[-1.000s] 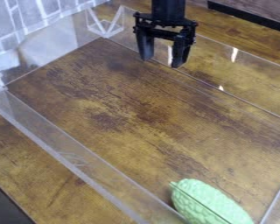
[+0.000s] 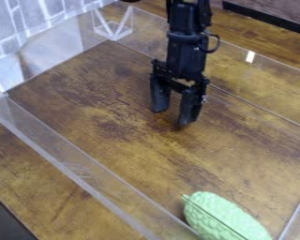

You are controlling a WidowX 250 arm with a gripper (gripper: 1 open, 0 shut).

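Note:
My black gripper [image 2: 176,101] hangs over the wooden floor of a clear-walled enclosure, upper middle of the view, its two fingers spread open with nothing visible between them. A pale green, textured oblong object [image 2: 223,217] lies at the bottom right, well apart from the gripper.
Transparent walls [image 2: 78,167] border the work area on the sides, with a white lattice piece [image 2: 112,25] at the back left corner. A pale curtain [image 2: 22,26] hangs at the top left. The middle and left of the wooden floor [image 2: 102,122] are clear.
My gripper has moved down in the view, toward the middle of the enclosure, and looks somewhat turned. The green object has not moved.

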